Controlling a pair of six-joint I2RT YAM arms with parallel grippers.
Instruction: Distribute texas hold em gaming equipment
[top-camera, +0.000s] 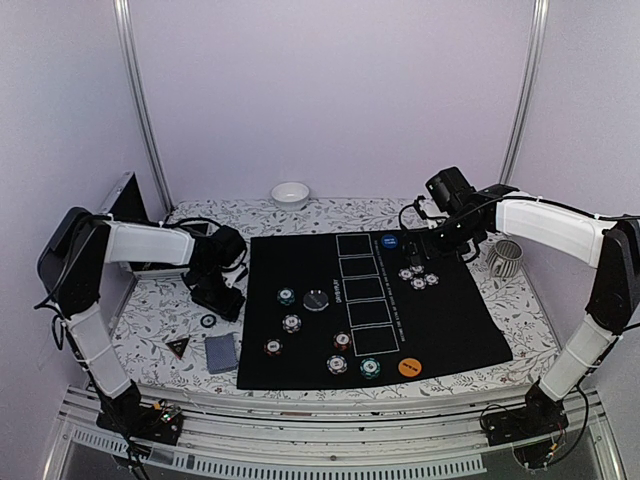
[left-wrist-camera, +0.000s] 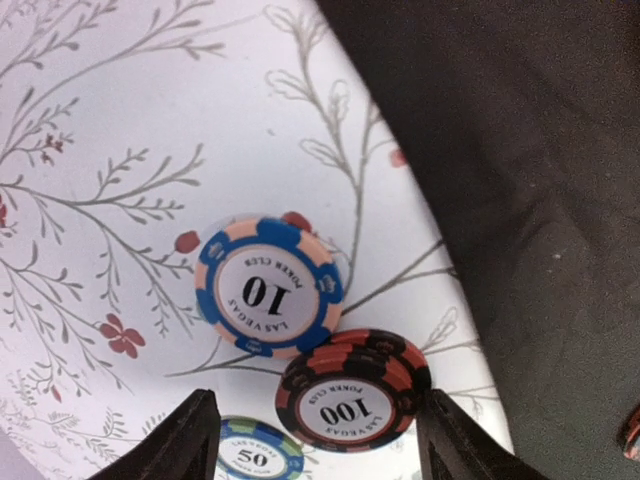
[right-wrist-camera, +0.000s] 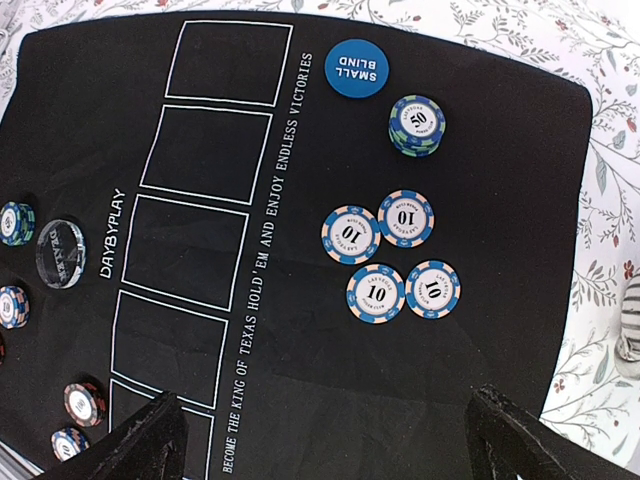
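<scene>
In the left wrist view, a red-and-black 100 chip (left-wrist-camera: 352, 392) appears between the parted fingers of my left gripper, nearer the right-hand finger; whether they touch, I cannot tell. Against its upper left lies a blue 10 chip (left-wrist-camera: 268, 285), and a green-blue 50 chip (left-wrist-camera: 258, 448) is partly hidden by the left-hand finger. Over the black mat (top-camera: 300, 260), my right gripper is open and empty. Below it lie several loose 10 chips (right-wrist-camera: 376, 293), a stack of 50 chips (right-wrist-camera: 417, 124) and the blue small blind disc (right-wrist-camera: 357, 68).
Several chip stacks (top-camera: 291, 323), a clear dealer disc (top-camera: 315, 300) and an orange disc (top-camera: 410, 367) occupy the mat. Left of it are a grey-blue square item (top-camera: 221, 353) and a dark triangle (top-camera: 178, 346). A striped mug (top-camera: 505, 259) and white bowl (top-camera: 290, 195) stand outside the mat.
</scene>
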